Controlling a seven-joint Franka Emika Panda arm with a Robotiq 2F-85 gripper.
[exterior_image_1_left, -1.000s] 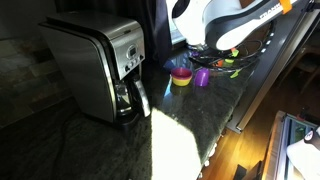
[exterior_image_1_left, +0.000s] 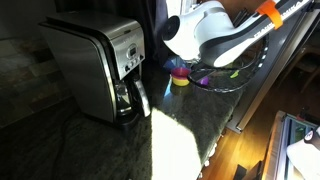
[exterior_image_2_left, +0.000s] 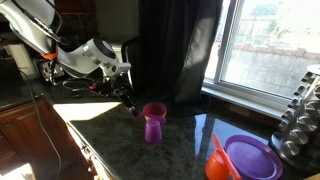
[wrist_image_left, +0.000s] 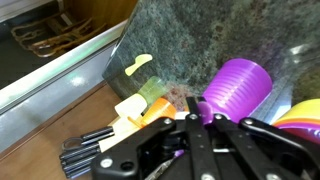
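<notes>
A purple cup (exterior_image_2_left: 153, 131) stands on the dark counter (exterior_image_2_left: 105, 132), in front of a red-rimmed bowl or cup (exterior_image_2_left: 155, 109). My gripper (exterior_image_2_left: 134, 109) is low beside the purple cup, on its left in exterior view 2. From the wrist, the gripper appears shut right at the near end of the purple cup (wrist_image_left: 238, 86). Purple shows around the fingertips, but whether the cup's rim is between them is unclear. In exterior view 1 the arm and its cables mostly cover the purple cup, and the yellow and pink bowls (exterior_image_1_left: 180, 76) are partly hidden.
A coffee maker (exterior_image_1_left: 105, 65) occupies the counter's left in exterior view 1. Over in exterior view 2, a purple plate (exterior_image_2_left: 254, 158) and an orange cup (exterior_image_2_left: 217, 165) sit at the right. Utensils and a yellow spoon (wrist_image_left: 138, 64) lie near the counter edge.
In exterior view 1 the arm has come lower and nearer the bowls. It now covers most of the purple cup, which showed clearly before. The coffee maker has not moved.
</notes>
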